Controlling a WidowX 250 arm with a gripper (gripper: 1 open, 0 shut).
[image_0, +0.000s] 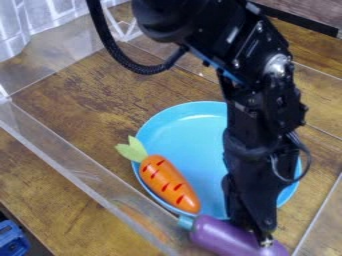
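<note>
The black gripper (257, 222) reaches down over the right side of a blue plate (190, 134), its tips at a purple toy vegetable (225, 238), likely an eggplant, that lies at the bottom edge of the view, beside the plate's near rim. The fingers are mostly hidden by the gripper's dark body, so I cannot tell whether they are closed on it. An orange toy carrot (168, 182) with pale green leaves lies on the left part of the plate.
A clear plastic wall runs diagonally across the lower left, with a blue object (8, 240) beyond it in the corner. A white translucent item (27, 30) is at the top left. Bare wooden surface (80, 120) lies left of the plate.
</note>
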